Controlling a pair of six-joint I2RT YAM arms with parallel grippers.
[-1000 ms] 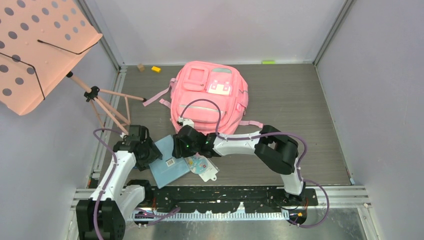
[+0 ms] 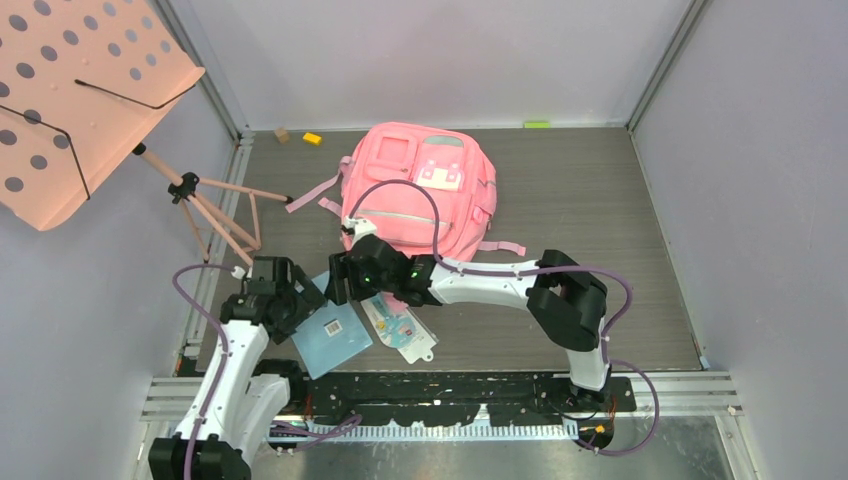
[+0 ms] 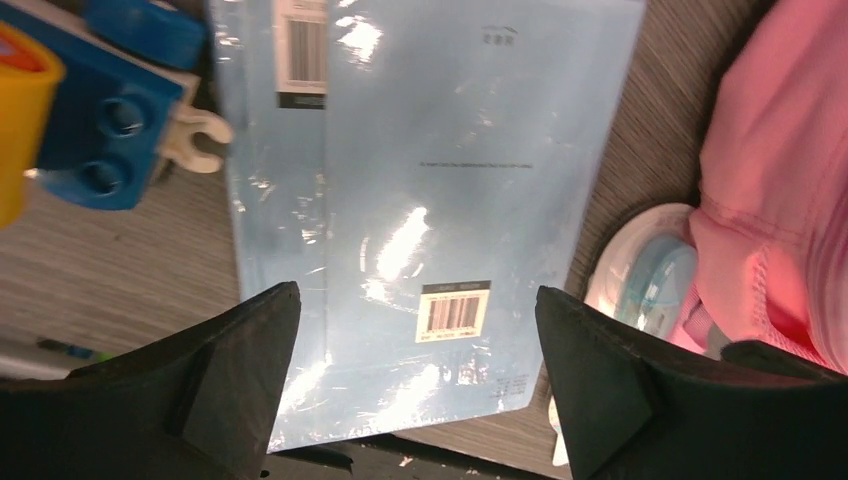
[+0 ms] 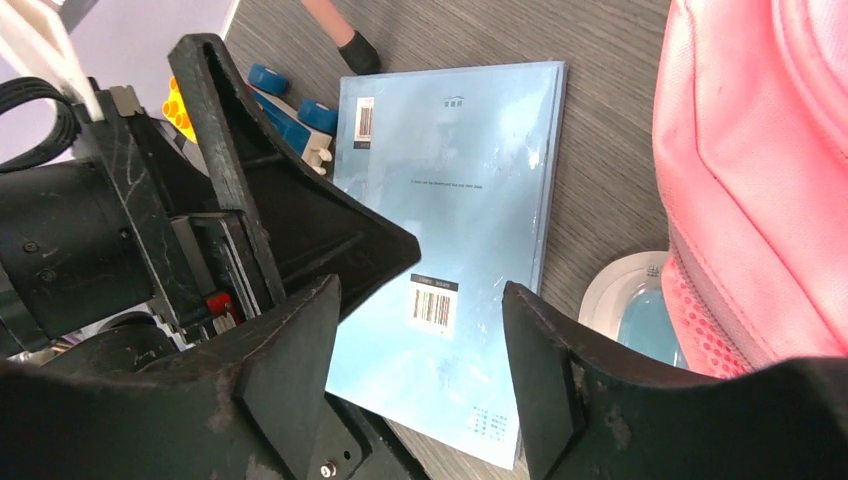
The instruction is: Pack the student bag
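Observation:
A pink backpack (image 2: 420, 180) lies flat at the middle back, its side at the right of both wrist views. A blue wrapped book with barcodes (image 3: 450, 230) lies on the desk below both grippers. My left gripper (image 2: 305, 290) is over the book's left part, fingers apart with nothing gripped. My right gripper (image 2: 338, 280) is above the book's far right part, also open and empty. A flat package (image 2: 410, 335) lies right of the book, partly under the right arm.
A blue and yellow toy (image 3: 95, 120) lies left of the book. A pink tripod stand (image 2: 225, 210) stands at back left. Small yellow (image 2: 312, 138) and wooden blocks are at the back. The desk's right side is otherwise clear.
Both grippers have shifted slightly: the right one moved up and left from over the book, the left one a little up and left.

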